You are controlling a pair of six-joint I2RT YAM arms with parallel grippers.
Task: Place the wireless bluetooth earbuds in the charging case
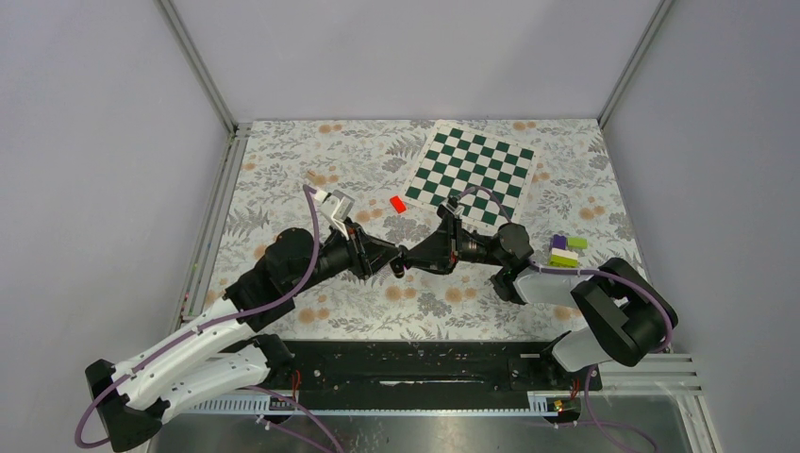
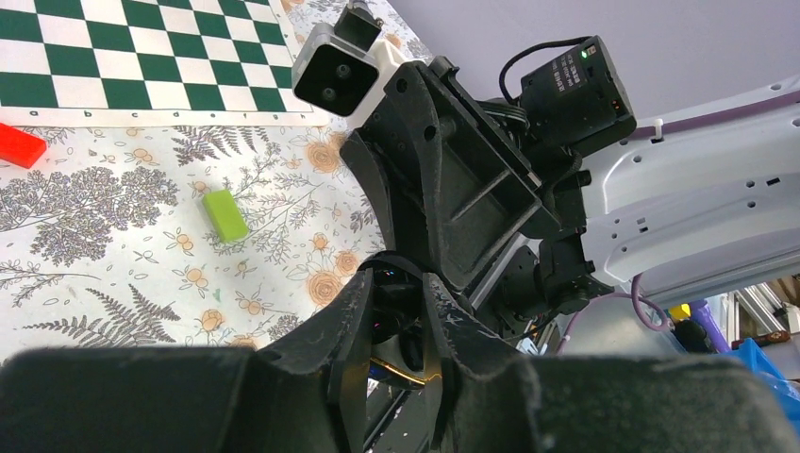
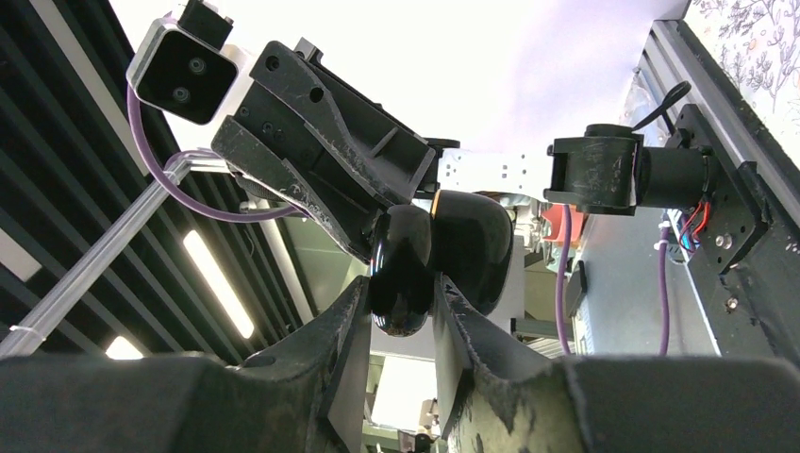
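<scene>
A glossy black charging case [image 1: 398, 270] is held in the air between my two grippers, above the front middle of the table. In the right wrist view it appears as two rounded black parts, a smaller one [image 3: 403, 269] and a larger one [image 3: 479, 250], with a thin gold edge between them. My right gripper is shut around the smaller part. From the other side, my left gripper is shut on the case, whose gold line [image 2: 406, 372] shows low between the fingers. The earbuds cannot be made out in any view.
A green-and-white checkered board [image 1: 472, 172] lies at the back. Near it is a red block [image 1: 398, 204]. A green block [image 2: 225, 215] lies on the floral cloth, and a few coloured blocks [image 1: 564, 257] sit beside the right arm. The left table area is clear.
</scene>
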